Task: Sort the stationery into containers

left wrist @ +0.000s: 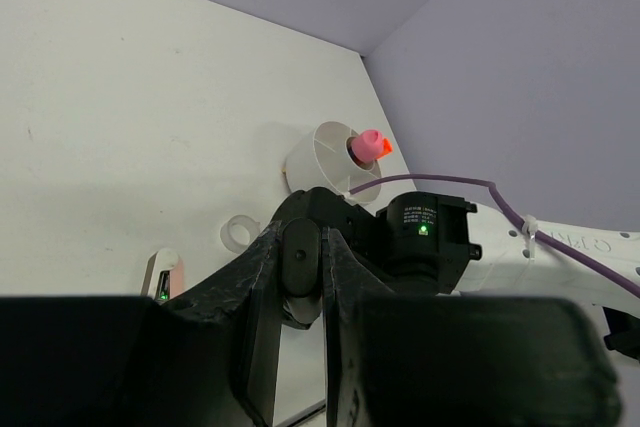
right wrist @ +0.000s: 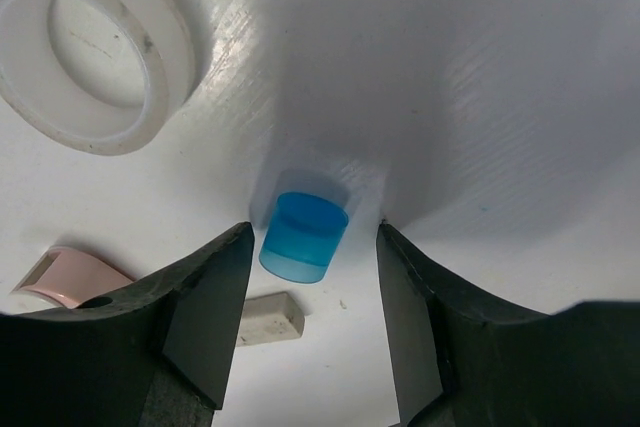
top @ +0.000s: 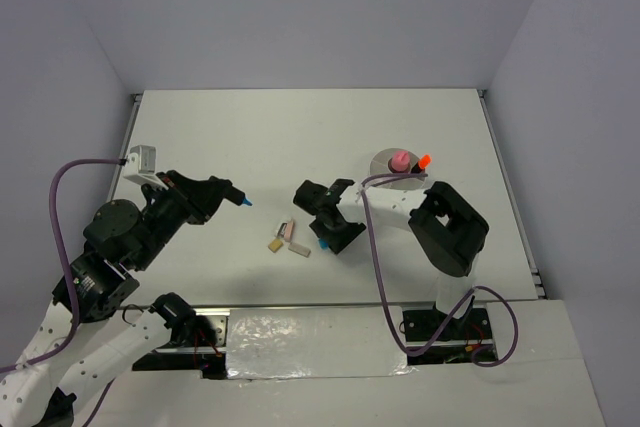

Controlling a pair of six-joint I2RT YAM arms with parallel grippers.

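My left gripper [top: 236, 195] is raised at the left, shut on a dark cylinder [left wrist: 300, 253] with a blue tip [top: 247, 201]. My right gripper is low over the table, part open, its fingers either side of a small blue cylinder [right wrist: 302, 237] lying there. Beside it lie a white tape ring [right wrist: 152, 67], a pink item [right wrist: 80, 275], a pale block [top: 299, 249] and a yellow block [top: 275, 245]. A round divided container [left wrist: 308, 165] at the back right holds a pink item [top: 400, 159] and an orange one [top: 424, 161].
The table [top: 220, 117] is otherwise clear along the back and left. Grey walls surround it at the back and sides. The right arm stretches between the loose items and the table's right edge.
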